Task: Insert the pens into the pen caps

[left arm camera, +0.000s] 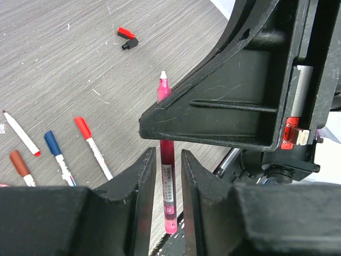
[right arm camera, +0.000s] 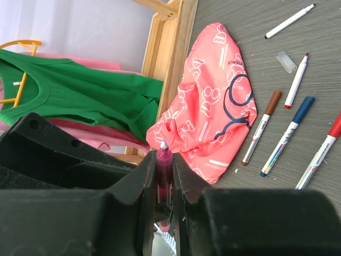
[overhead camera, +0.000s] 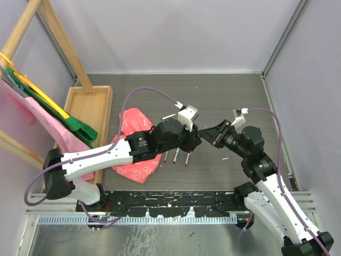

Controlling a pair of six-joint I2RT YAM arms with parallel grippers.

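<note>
A pink pen point(left arm camera: 168, 186) stands upright between the two grippers, its pale tip bare at the upper end. My left gripper is shut around its lower part, though strips of table show beside the pen there. Higher up, the black fingers point(left arm camera: 229, 117) of my right gripper cross the barrel and hide part of it. In the right wrist view the pink pen point(right arm camera: 164, 173) sits snugly in my shut right gripper. Lying on the table are a red-capped pen point(left arm camera: 93, 144), a blue-capped pen point(left arm camera: 57, 154) and a brown-capped pen point(left arm camera: 21, 166).
A small red-and-black piece point(left arm camera: 128, 37) lies apart on the table. White pens point(right arm camera: 290, 21) and a clear piece point(right arm camera: 286, 62) lie near a pink patterned cloth point(right arm camera: 213, 101). To the left stands a wooden rack point(overhead camera: 69, 98) with hanging clothes. The back of the table is clear.
</note>
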